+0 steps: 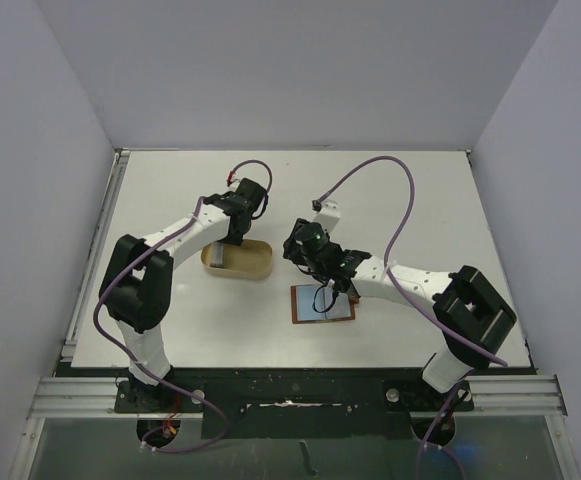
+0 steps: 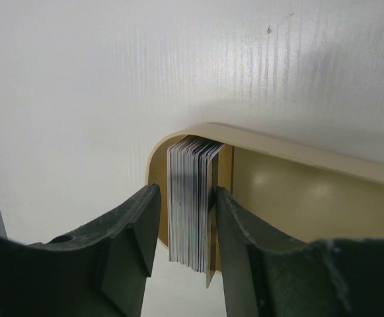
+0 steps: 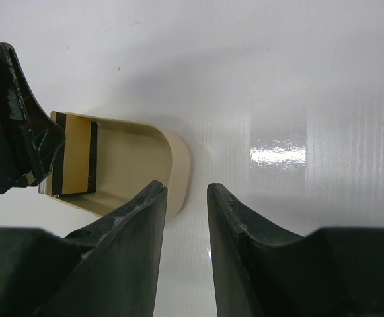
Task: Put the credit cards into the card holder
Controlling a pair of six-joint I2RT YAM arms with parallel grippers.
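Observation:
A tight stack of cards stands on edge at one end of the tan tray. The rightmost card sits slightly splayed from the others. My left gripper is open over that end, one finger on each side of the stack; the right finger is close to the splayed card, but contact cannot be made out. The card holder lies spread on the table at front centre, partly covered by the right arm. My right gripper hovers right of the tray, its fingers apart with nothing between them.
The left gripper's body covers the card end of the tray in the right wrist view. A dark divider stands inside the tray, whose right part is empty. Bare white table spreads behind and to the right.

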